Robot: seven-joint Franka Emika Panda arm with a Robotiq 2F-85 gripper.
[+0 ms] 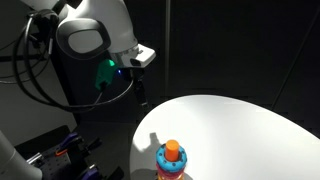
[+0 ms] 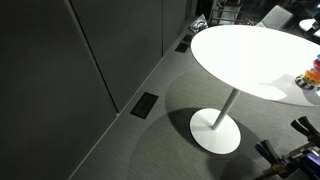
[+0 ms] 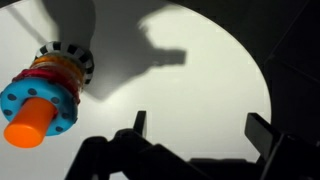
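Note:
A stacked ring toy with an orange peg on top (image 1: 172, 150) stands upright near the edge of the white round table (image 1: 230, 125). From above, the wrist view has the toy (image 3: 50, 95) at its left side, with blue dotted, red, orange and black-and-white rings. My gripper is open, its two dark fingers far apart at the bottom of that view. Only bare tabletop lies between them, and the toy is off to one side, untouched. In the first exterior view the arm hangs above the table's left edge, and the fingers barely show against the dark background.
Most of the tabletop (image 2: 250, 55) is bare. The table rests on a single round-based pedestal (image 2: 215, 130). A dark wall (image 2: 60, 80) runs along one side. Dark items and cables (image 1: 75, 155) sit left of the table.

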